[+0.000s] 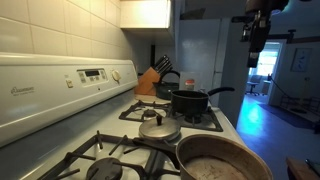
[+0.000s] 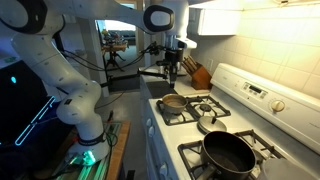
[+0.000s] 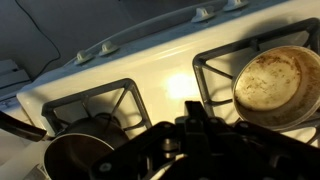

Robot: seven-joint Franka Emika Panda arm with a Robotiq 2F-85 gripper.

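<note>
My gripper hangs in the air above the stove front, dark against the white top in the wrist view. Whether its fingers are apart or together does not show clearly. A brown-bottomed pan (image 3: 275,85) sits on a burner grate at the right of the wrist view. On a burner at the lower left of that view is a black pot (image 3: 78,157) with a long handle. A silver lid (image 1: 160,128) with a dark knob lies between the two on the stove top, mostly hidden behind the gripper in the wrist view.
The control panel (image 2: 262,97) stands along the back of the stove. Knobs (image 3: 155,32) line the front edge. A knife block (image 2: 198,78) and a dark pot (image 1: 167,84) stand past the stove's far end. Around the raised gripper the air is clear.
</note>
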